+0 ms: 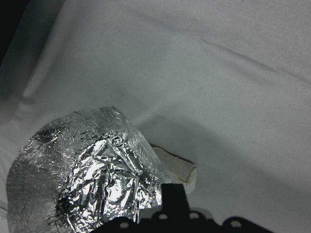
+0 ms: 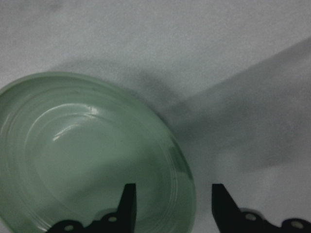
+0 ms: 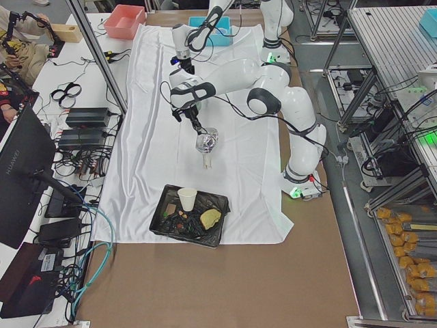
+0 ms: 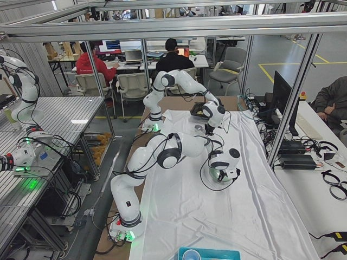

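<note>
A crumpled silver foil piece hangs at my left gripper, which appears shut on its edge above the white cloth; a small pale box-like piece lies partly behind the foil. My right gripper stands open over the right rim of a green plate, one finger above the plate and the other beyond it.
A black lined tray with a white cup and a yellow item sits at the near end of the cloth. A blue bin is at the far end. The cloth between is mostly clear.
</note>
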